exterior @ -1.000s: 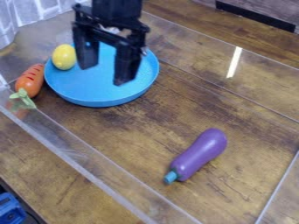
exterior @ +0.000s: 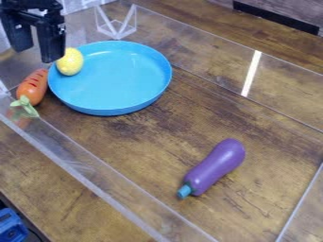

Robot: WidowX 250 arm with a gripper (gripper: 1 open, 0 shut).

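My gripper (exterior: 34, 49) is at the top left corner, dark and partly cut off by the frame's edge, open and above the area of the orange carrot (exterior: 32, 89). A blue plate (exterior: 124, 83) holds a yellow object (exterior: 71, 63) at its left side. A purple eggplant (exterior: 216, 165) lies on the wooden table at the lower right.
The wooden table (exterior: 151, 151) is clear in the middle and right except for the purple eggplant. Transparent walls run along the left and right. A blue object (exterior: 10, 225) shows at the bottom left corner.
My gripper has moved left, from over the blue plate to the top left corner. The plate, carrot, yellow object and eggplant have not visibly moved.
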